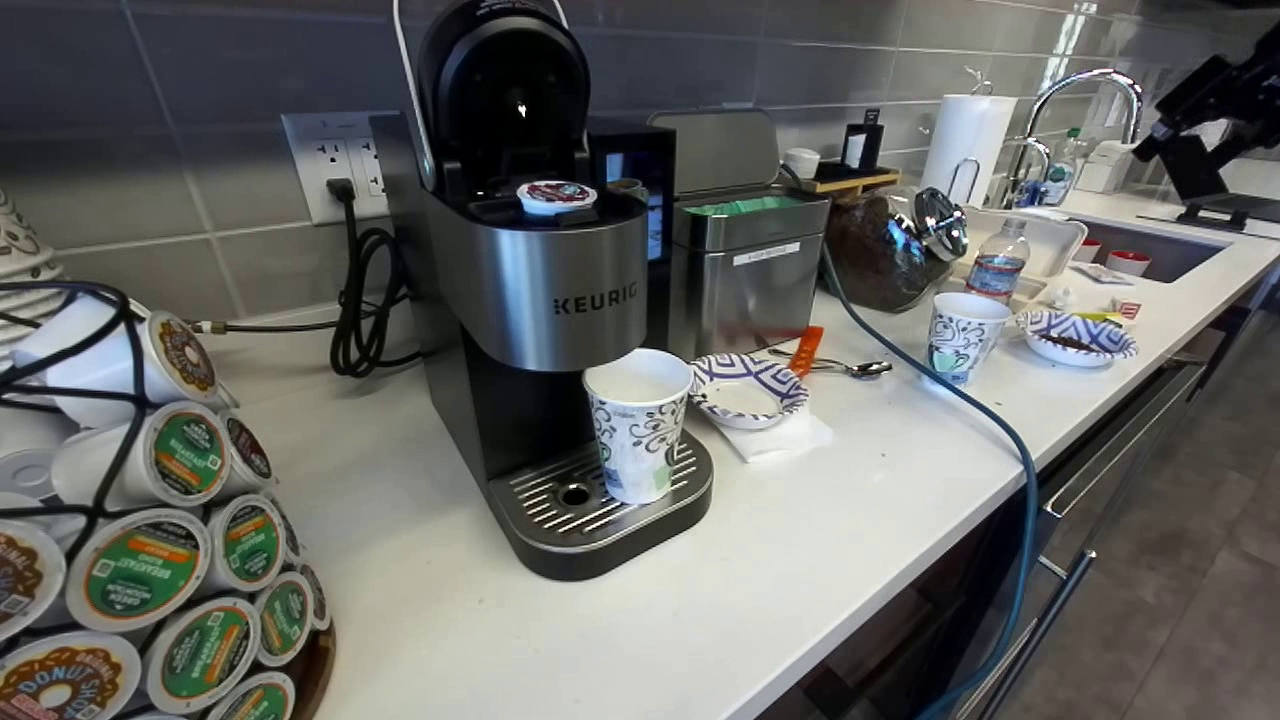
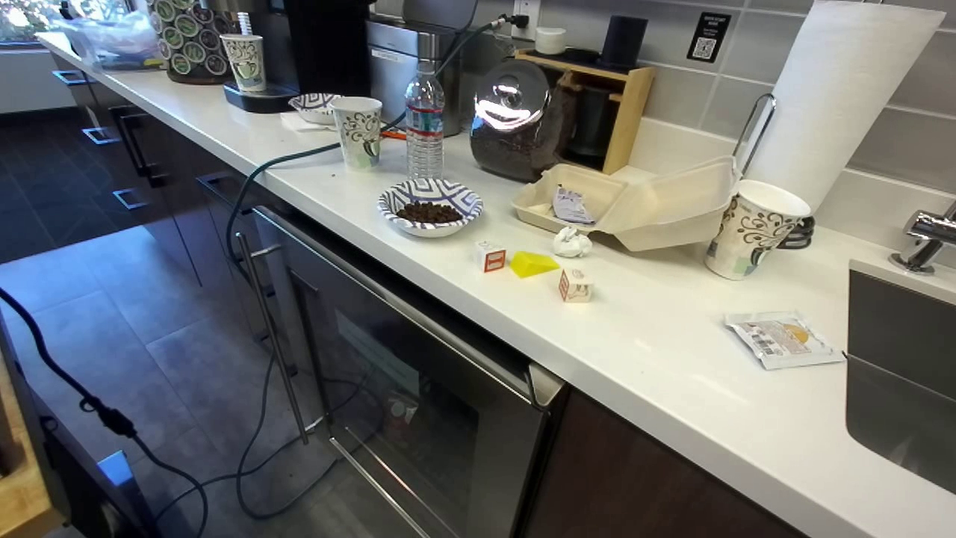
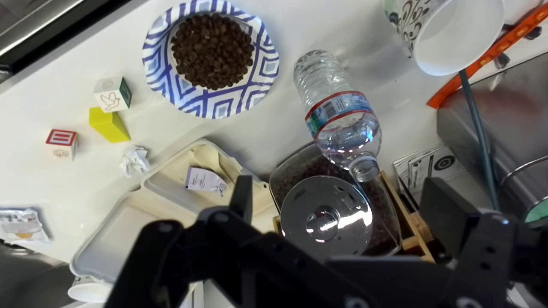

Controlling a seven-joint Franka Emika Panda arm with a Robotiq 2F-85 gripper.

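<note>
My gripper is open and empty, its dark fingers spread wide above the counter in the wrist view. Beneath and between them show the glass coffee jar [image 3: 327,220] with its shiny lid and the neck of a clear water bottle [image 3: 341,110]. A blue-patterned bowl of coffee beans [image 3: 211,51] lies farther off. In the first exterior view only part of the arm shows at the upper right. The Keurig machine [image 1: 552,294] stands with its lid raised, a pod [image 1: 557,197] on top and a paper cup [image 1: 637,432] on its tray.
Another paper cup [image 2: 358,134] stands by the bottle. Near the open takeout box [image 2: 663,211] lie small letter blocks [image 2: 576,286], a yellow block [image 2: 532,264] and crumpled paper [image 2: 570,242]. A teal cable [image 1: 960,396] crosses the counter and hangs over its edge. The sink is at the right.
</note>
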